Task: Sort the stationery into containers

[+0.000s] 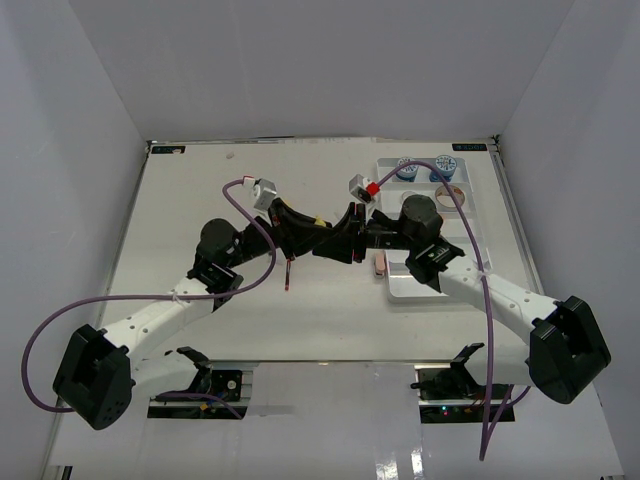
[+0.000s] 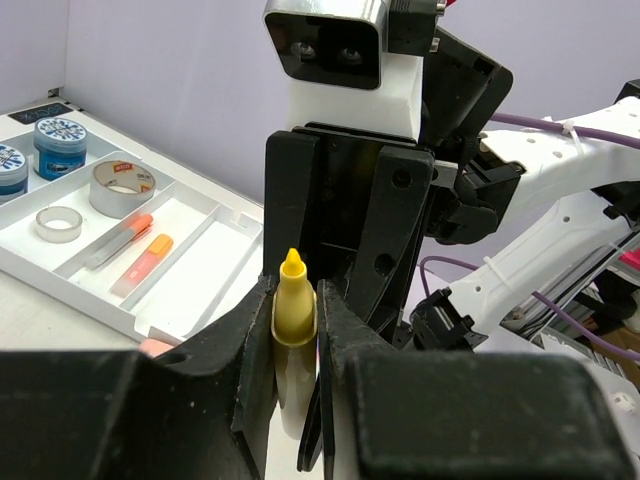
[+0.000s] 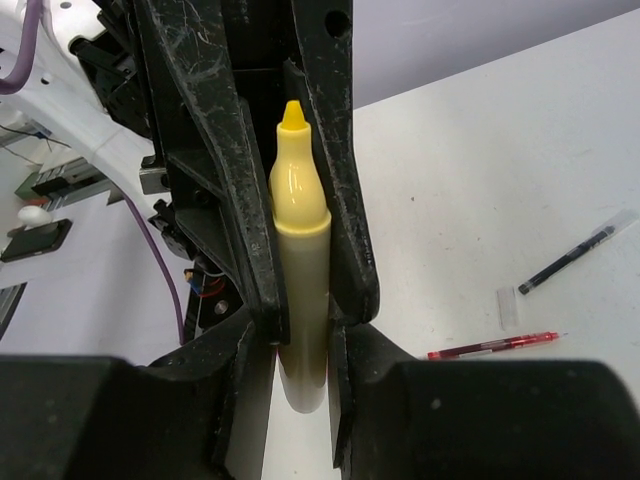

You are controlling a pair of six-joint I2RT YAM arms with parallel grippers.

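A yellow marker (image 2: 295,320) (image 3: 300,200) stands upright in mid-air where both grippers meet over the table's middle. My left gripper is shut on it, and my right gripper is shut on it too, their fingers crossing around its body. A red pen (image 3: 490,345) and a black pen (image 3: 570,258) lie on the table. In the left wrist view, the white compartment tray (image 2: 175,300) holds orange highlighters (image 2: 145,262), tape rolls (image 2: 122,190) and blue jars (image 2: 59,150).
The tray stands on the table's right side, with a pink object (image 1: 379,264) at its left edge. The table's left part (image 1: 170,230) is largely clear.
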